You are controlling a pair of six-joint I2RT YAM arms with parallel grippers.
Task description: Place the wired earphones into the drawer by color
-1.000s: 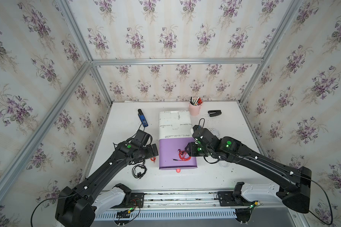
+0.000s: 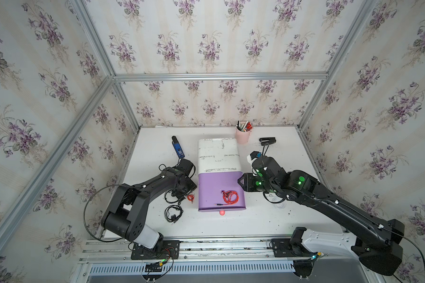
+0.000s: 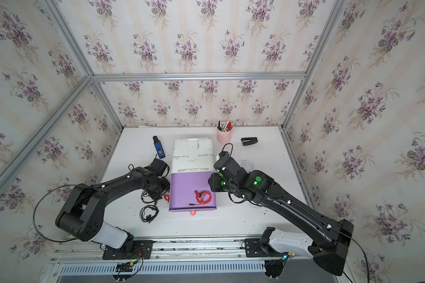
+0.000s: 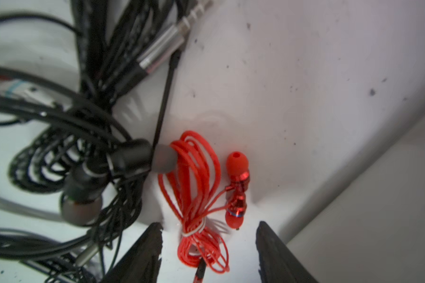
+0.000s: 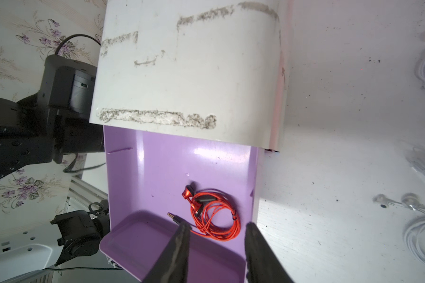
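My left gripper stands open just over coiled red earphones (image 4: 198, 188) on the table left of the drawer unit, beside tangled black earphones (image 4: 94, 160) and another black coil (image 2: 173, 214). The purple drawer (image 5: 151, 165) is out, with red earphones (image 5: 222, 221) coiled inside, under its white body (image 2: 218, 153). My right gripper hangs open above the drawer's right edge. White earphones (image 5: 422, 240) lie right of the unit.
A blue handheld device (image 2: 178, 147) is at the back left, a pink pen cup (image 2: 242, 135) and black stapler (image 2: 267, 140) at the back right. The table's front edge is clear.
My left arm has reached down over the red earphones left of the drawer, its elbow swinging up. My right gripper has moved rightward, off the coil inside the drawer.
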